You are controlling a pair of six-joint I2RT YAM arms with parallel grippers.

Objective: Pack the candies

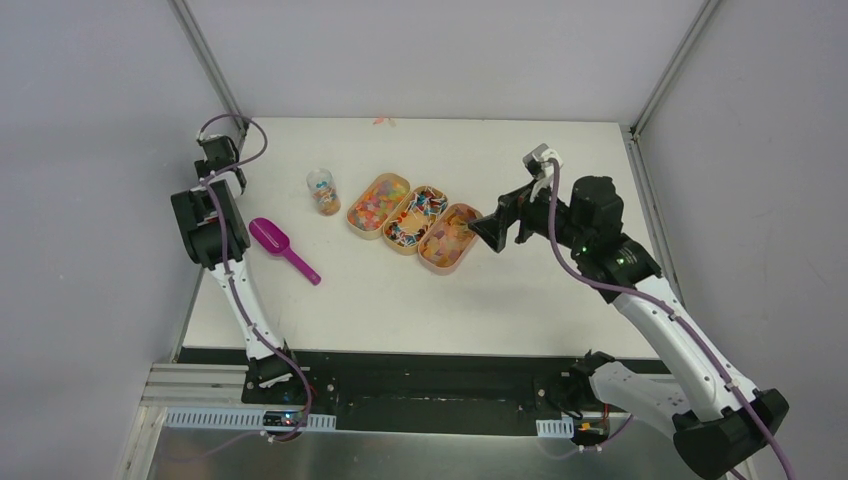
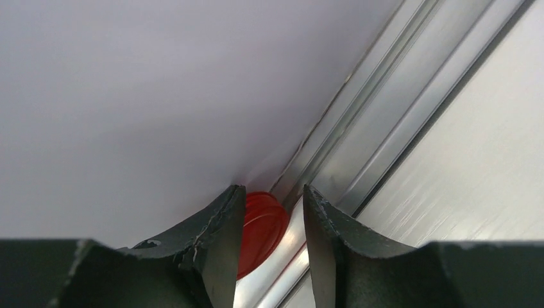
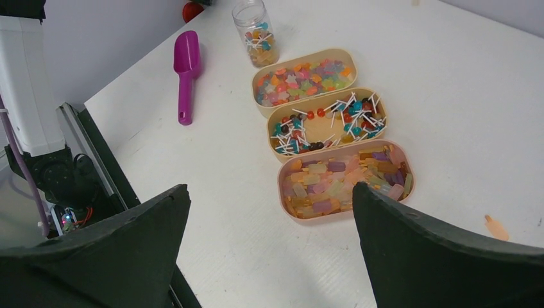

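A clear jar (image 1: 324,192) partly filled with candies stands upright, its top uncovered. To its right sit three boxes: one of colourful gummies (image 3: 304,81), one of lollipops (image 3: 326,125) with a bare middle, one of translucent block candies (image 3: 346,179). The magenta scoop (image 1: 284,250) lies on the table's left side. At the left edge, my left gripper is part open; a red round lid (image 2: 264,232) shows in its gap, clear of the right finger. My right gripper stands wide open and empty, right of the block-candy box.
A loose orange candy (image 3: 496,228) lies near the table's back edge. The left wall (image 2: 128,115) and metal frame (image 2: 385,154) are close to my left gripper. Free room lies across the table's front and right.
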